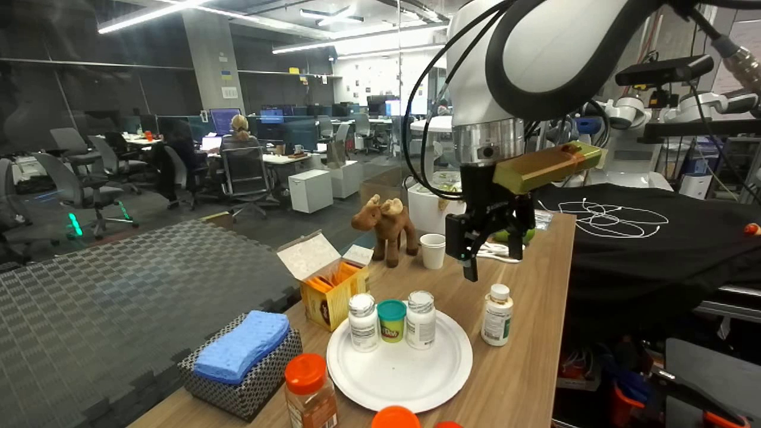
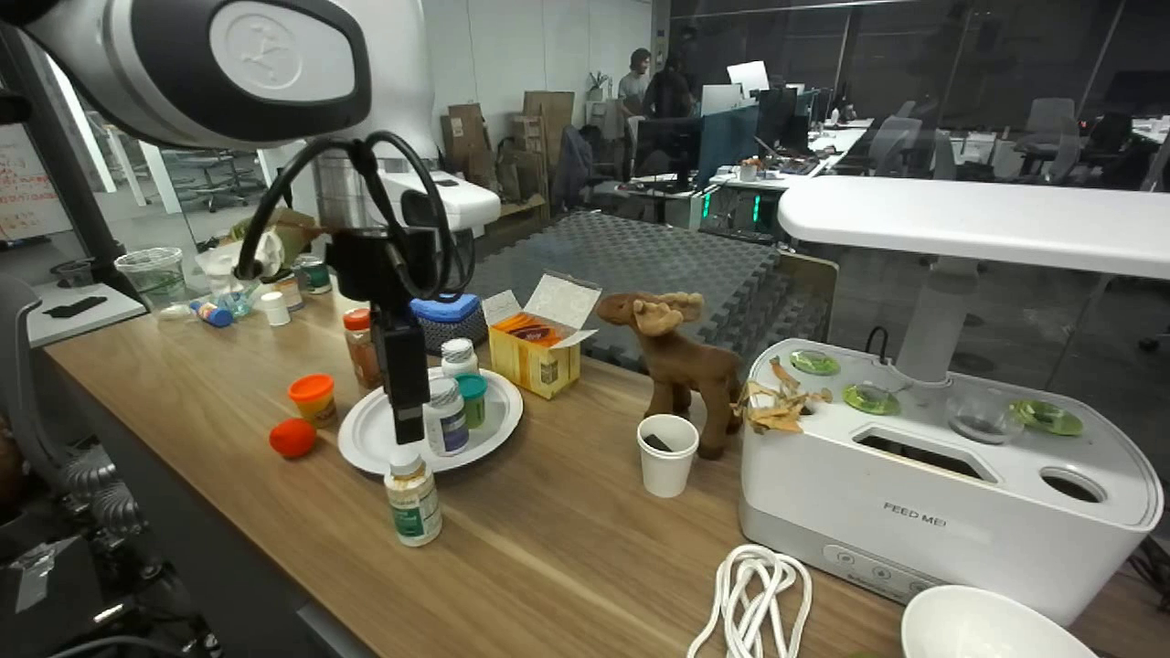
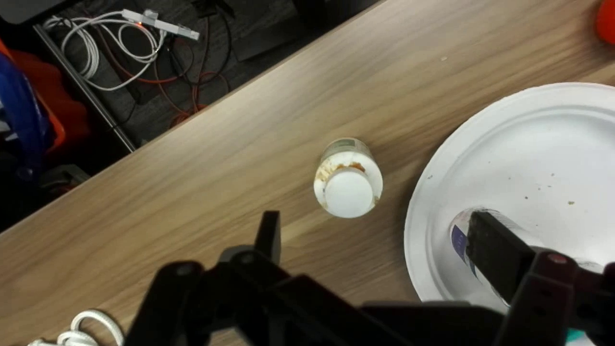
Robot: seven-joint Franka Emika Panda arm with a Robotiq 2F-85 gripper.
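My gripper (image 1: pixel 493 263) hangs above the table, fingers open and empty. Below it, a white bottle with a green label (image 1: pixel 497 316) stands upright on the bare wood, off the plate. In the wrist view that bottle (image 3: pixel 349 187) lies ahead of the gap between my fingers, its cap facing up. A white plate (image 1: pixel 399 389) carries one white bottle (image 1: pixel 421 321) and another white bottle (image 1: pixel 364 322), with a teal-lidded Play-Doh tub (image 1: pixel 392 321) between them. One finger (image 3: pixel 498 253) partly covers a plate bottle in the wrist view.
Behind the plate stand an open yellow box (image 1: pixel 335 289), a toy moose (image 2: pixel 686 362) and a paper cup (image 2: pixel 666 455). A white cable (image 2: pixel 757 603) lies near the planter (image 2: pixel 943 482). Orange-lidded containers, including a spice jar (image 1: pixel 310 392), sit in front. Bare wood surrounds the lone bottle.
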